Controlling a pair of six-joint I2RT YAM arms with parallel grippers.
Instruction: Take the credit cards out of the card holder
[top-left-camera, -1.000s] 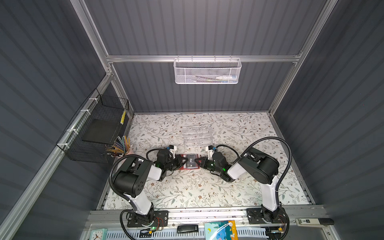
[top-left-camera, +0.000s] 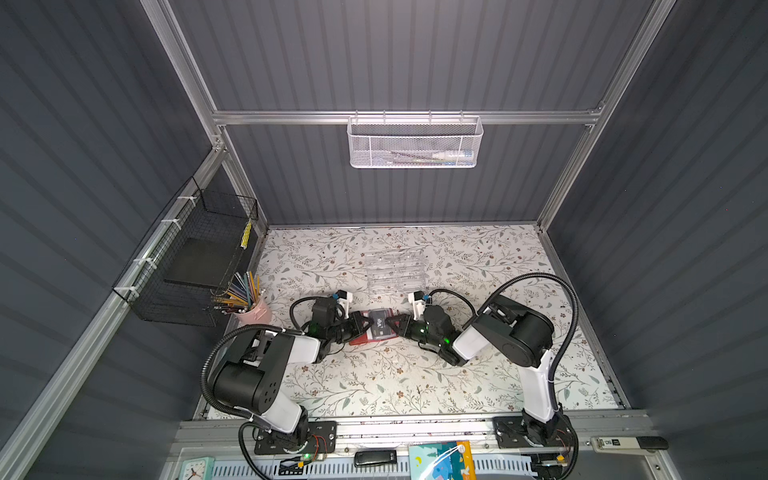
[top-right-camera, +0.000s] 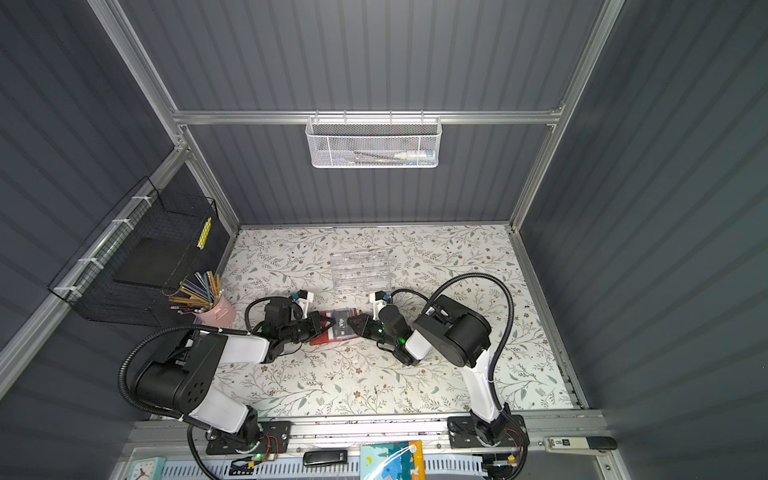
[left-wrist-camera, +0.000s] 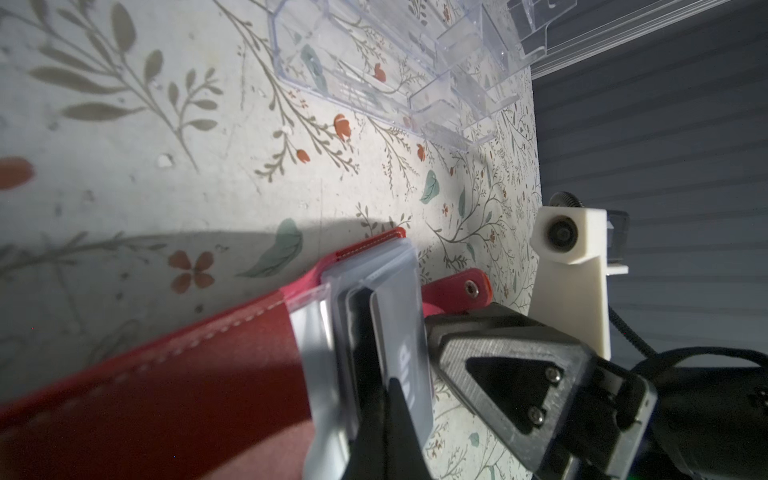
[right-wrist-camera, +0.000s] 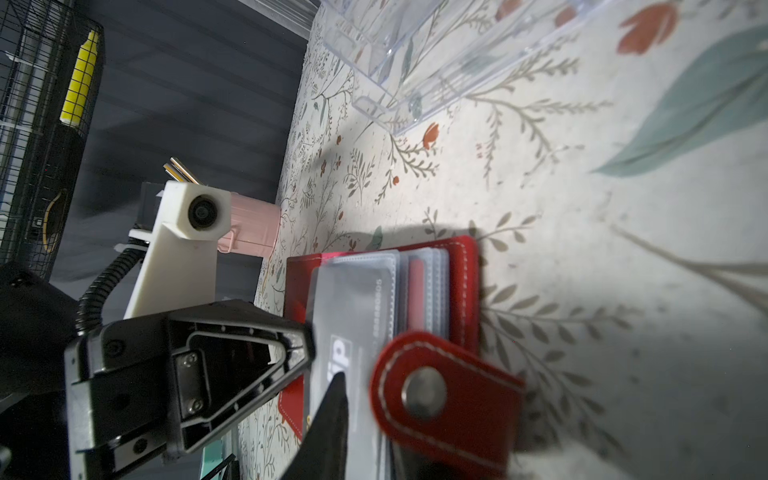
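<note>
An open red card holder (top-right-camera: 320, 336) lies on the floral surface, its clear sleeves (right-wrist-camera: 352, 304) holding a card marked VIP (top-right-camera: 341, 321). From the left, my left gripper (top-left-camera: 363, 322) reaches onto the sleeve stack, fingertips together in the left wrist view; whether anything thin is between them is unclear. From the right, my right gripper (top-left-camera: 393, 323) is at the holder's strap with the metal snap (right-wrist-camera: 424, 392); its fingers are partly hidden in the right wrist view, so its grip cannot be made out.
A clear acrylic organiser (top-left-camera: 396, 272) stands just behind the holder. A pink pencil cup (top-left-camera: 254, 312) is at the left, below a black wire basket (top-left-camera: 200, 256). Free surface lies in front and at the back right.
The holder has tilted slightly, its left end coming toward the front with more red showing there. My left arm has shifted slightly; the right one is nearly still.
</note>
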